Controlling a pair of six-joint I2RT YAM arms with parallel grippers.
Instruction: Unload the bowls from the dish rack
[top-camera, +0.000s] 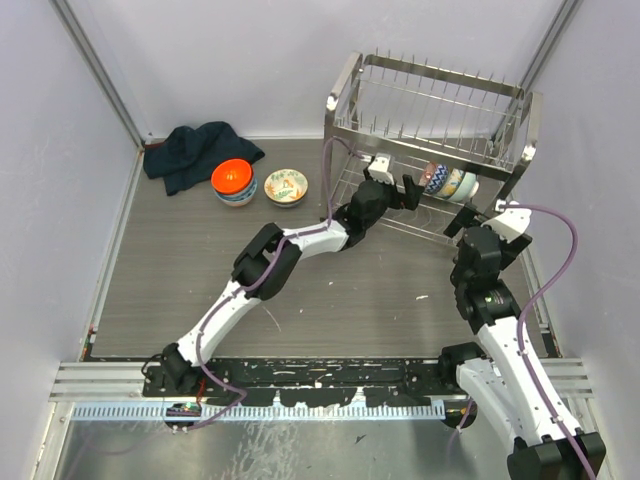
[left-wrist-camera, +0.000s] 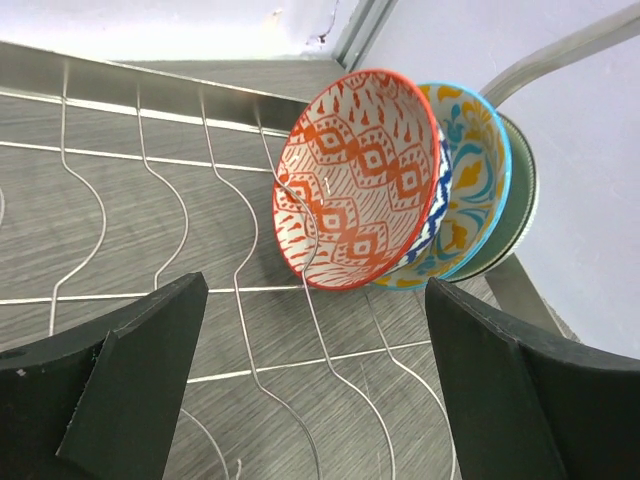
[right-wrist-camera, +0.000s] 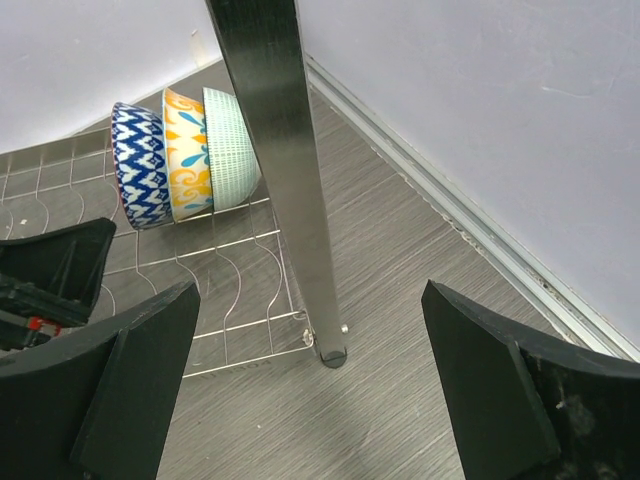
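Several bowls lean on edge, nested together, on the lower tier of the dish rack (top-camera: 345, 118). Foremost in the left wrist view is an orange-patterned bowl (left-wrist-camera: 350, 180), with a yellow-and-blue flowered bowl (left-wrist-camera: 478, 190) and a green-rimmed bowl (left-wrist-camera: 522, 200) behind it. A blue zigzag bowl (right-wrist-camera: 140, 165) shows most plainly in the right wrist view. My left gripper (top-camera: 410, 192) is open at the lower tier, left of the bowls, with only rack wires between its fingers. Outside the rack's right front, my right gripper (top-camera: 482, 222) stands open and empty, a metal post (right-wrist-camera: 290, 170) ahead of it.
On the table to the left sit an orange bowl (top-camera: 232, 176) atop a blue-patterned stack and a flowered bowl (top-camera: 286, 186) on another. A dark cloth (top-camera: 195, 155) lies behind them. The table's middle front is clear; the rack's upper tier is empty.
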